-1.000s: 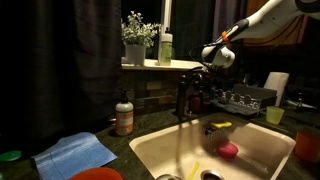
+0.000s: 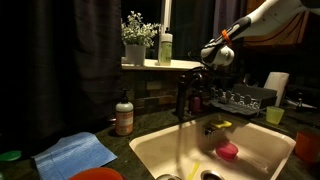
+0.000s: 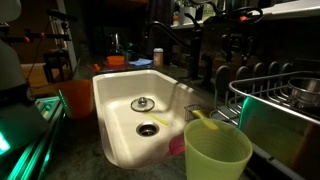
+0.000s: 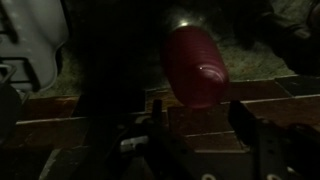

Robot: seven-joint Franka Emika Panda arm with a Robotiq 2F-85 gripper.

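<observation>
In the wrist view a dark red, rounded container (image 4: 192, 60) lies just beyond my gripper, in line with the space between the fingers. The dark fingertips stand apart on either side below it; I cannot tell whether either touches it. In exterior view 1 the arm reaches over the counter behind the sink. Its gripper end is dark there and hard to make out, above a small reddish bottle (image 2: 195, 103) beside the black faucet (image 2: 182, 98).
The white sink (image 2: 158, 151) holds a pink bowl (image 2: 227, 151). A dish rack (image 3: 275, 92) and a green cup (image 3: 217, 153) stand alongside. A soap bottle (image 2: 124, 116) and blue cloth (image 2: 75, 155) occupy the counter left of the sink.
The arm has shifted only slightly near the dish rack. The sink, bowl and counter items look the same.
</observation>
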